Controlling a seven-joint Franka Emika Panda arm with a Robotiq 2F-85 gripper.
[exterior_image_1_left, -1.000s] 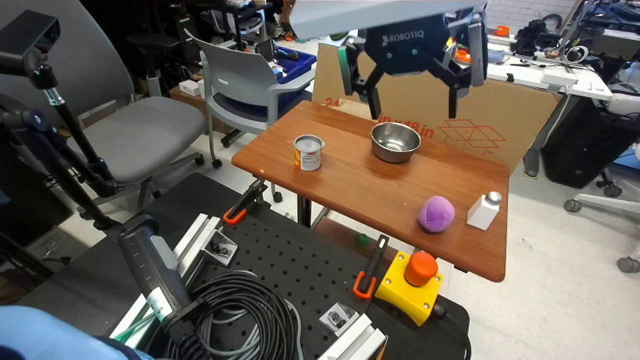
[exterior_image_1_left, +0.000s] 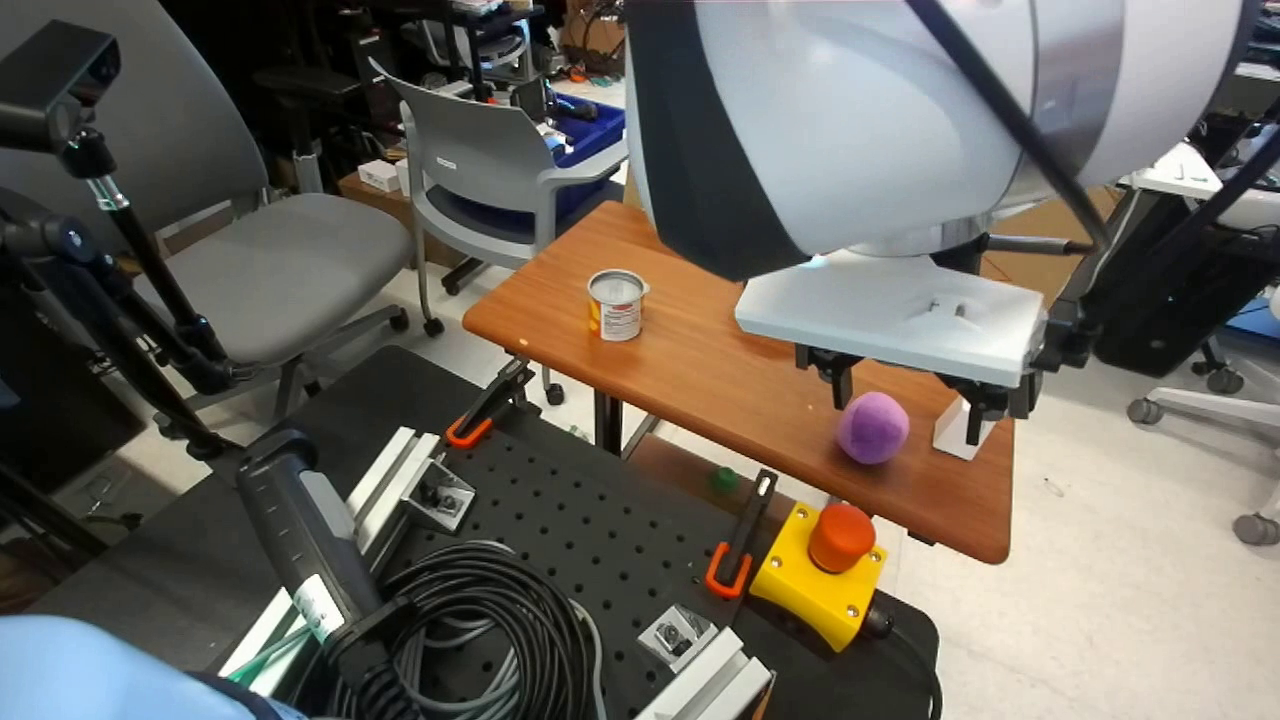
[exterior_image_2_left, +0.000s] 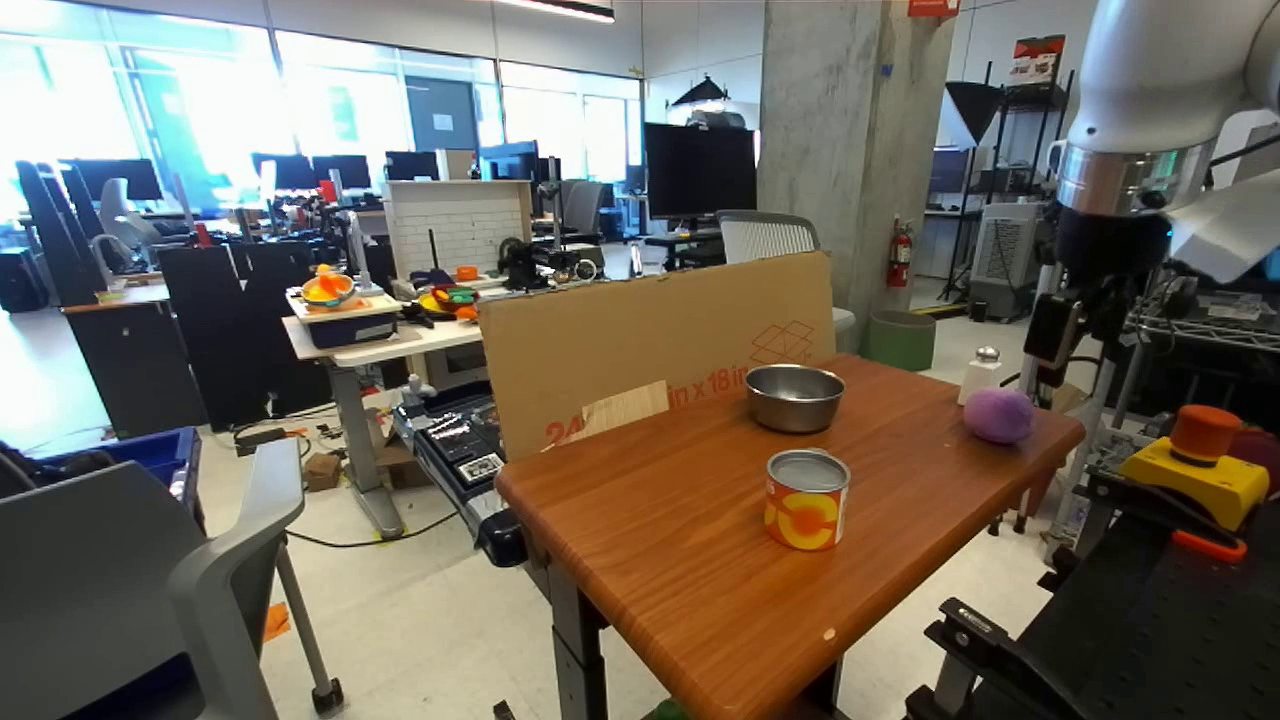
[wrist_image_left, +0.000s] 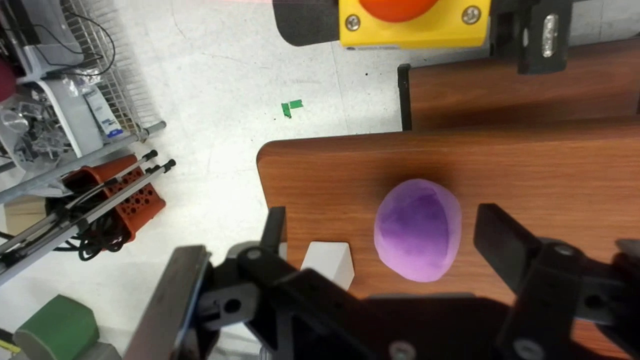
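A round purple plush ball (exterior_image_1_left: 872, 428) rests near the right end of the wooden table (exterior_image_1_left: 696, 360). My gripper (exterior_image_1_left: 908, 408) hangs above that end, its fingers spread wide. Seen from the wrist, the purple ball (wrist_image_left: 418, 230) lies below and between the two separated fingertips, nothing held. A white shaker with a metal top (exterior_image_2_left: 984, 372) stands beside the ball; in the wrist view only a white part of the shaker (wrist_image_left: 328, 263) shows past the gripper. The steel bowl (exterior_image_2_left: 794, 398) and an orange-and-yellow can (exterior_image_2_left: 806, 498) stand farther along the table, the can also visible in exterior view 1.
A cardboard panel (exterior_image_2_left: 672, 342) stands along the table's far side. Near the close edge are a yellow emergency-stop box (exterior_image_1_left: 818, 576) and a black perforated bench (exterior_image_1_left: 576, 516) with clamps. Bare wood lies between the can and the ball.
The arm has swung from over the bowl to the table's right end and now hides the bowl and shaker top in exterior view 1. The ball and can have not moved.
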